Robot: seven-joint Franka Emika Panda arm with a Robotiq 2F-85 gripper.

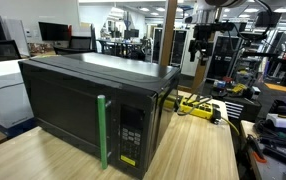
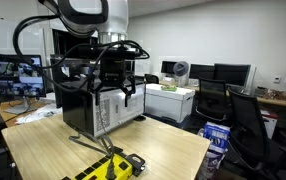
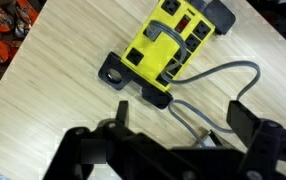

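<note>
My gripper hangs over the wooden table with its fingers wide apart and nothing between them. Below it in the wrist view lies a yellow and black power strip (image 3: 163, 45), its grey cable (image 3: 218, 72) looping to the right. In exterior view 2 the gripper (image 2: 114, 92) is well above the strip (image 2: 108, 170), not touching it. The black microwave (image 1: 78, 98) stands on the table, its door shut, with a green vertical handle (image 1: 102, 130).
Bare tabletop (image 1: 203, 140) lies to the right of the microwave. Orange and black items (image 3: 1, 45) show beyond the table edge in the wrist view. Office chairs (image 2: 253, 115) and a blue box (image 2: 215, 142) stand off the table.
</note>
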